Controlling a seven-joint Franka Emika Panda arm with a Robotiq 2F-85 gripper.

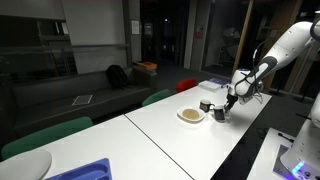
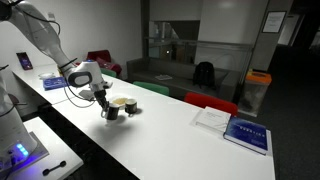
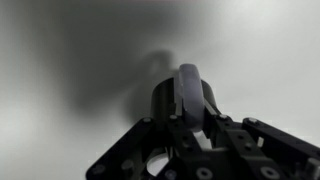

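Note:
A dark mug [image 1: 219, 115] is at my gripper [image 1: 229, 108] on the right part of the white table. It looks tilted in exterior view 1. In exterior view 2 the same mug [image 2: 111, 114] is right beside the gripper [image 2: 104, 108]. From the wrist, a dark round mug body [image 3: 162, 97] shows, and a pale grey strip [image 3: 190, 90], probably the mug's handle, runs between the fingers. My gripper is shut on it. Whether the mug's base touches the table cannot be made out.
Close behind stands a second dark mug [image 1: 205, 105], and beside it lies a pale plate [image 1: 183, 117] with something brown on it. A blue tray [image 1: 80, 174] lies at the far left end. Much of the white table [image 1: 150, 140] is bare.

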